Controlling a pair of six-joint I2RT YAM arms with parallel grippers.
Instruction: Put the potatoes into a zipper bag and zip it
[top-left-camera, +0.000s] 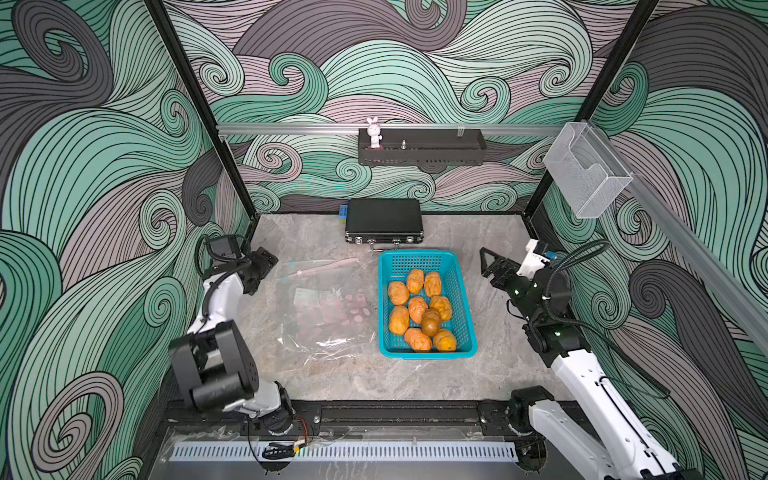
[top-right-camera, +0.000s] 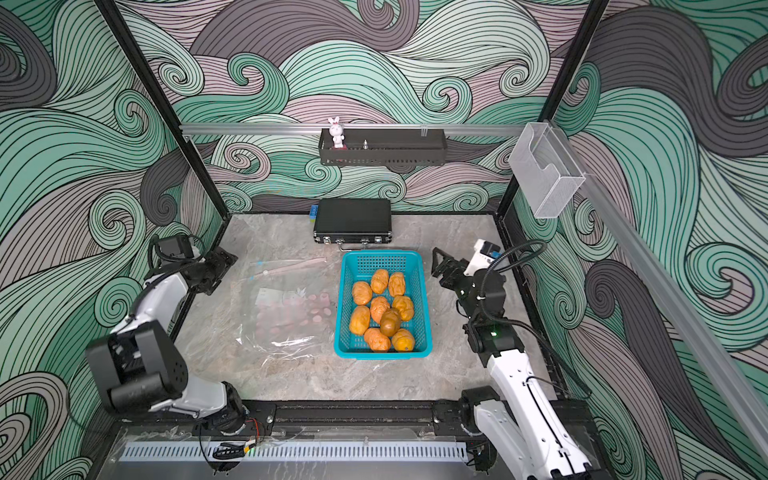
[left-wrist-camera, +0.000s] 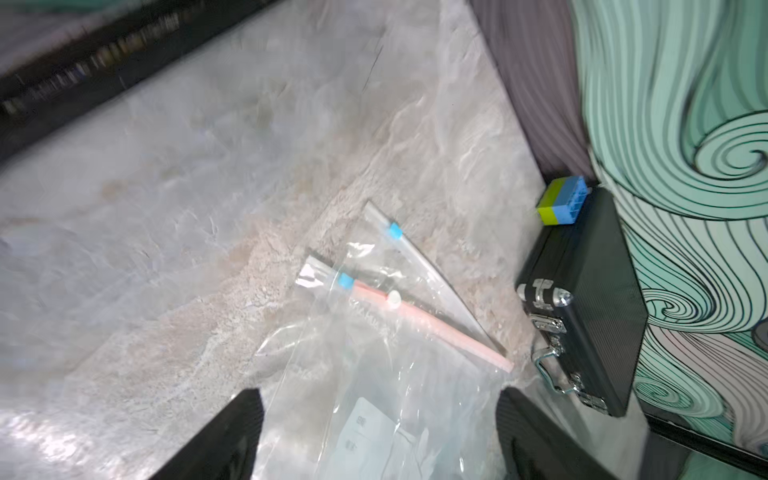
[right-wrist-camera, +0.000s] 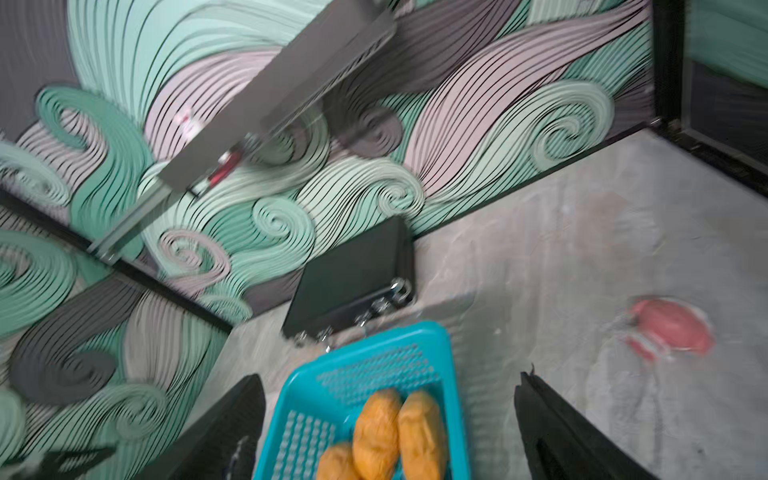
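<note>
A clear zipper bag (top-left-camera: 328, 312) with pink print lies flat on the left of the table; its pink zipper strip (left-wrist-camera: 424, 324) and blue sliders show in the left wrist view. A teal basket (top-left-camera: 385, 340) of several potatoes (top-left-camera: 414, 280) stands right of it. My left gripper (top-left-camera: 264, 264) is raised above the table beside the bag's upper left, part open with nothing visible between its blurred fingers. My right gripper (top-right-camera: 444, 264) stands open above the table, right of the basket, nothing between its fingers.
A black case (top-left-camera: 383, 216) with a blue-green block beside it lies at the back. A shelf (top-left-camera: 421, 148) with a rabbit figure hangs on the rail, a mesh holder (top-left-camera: 584, 168) at upper right. The table's right side is clear except for a small red item.
</note>
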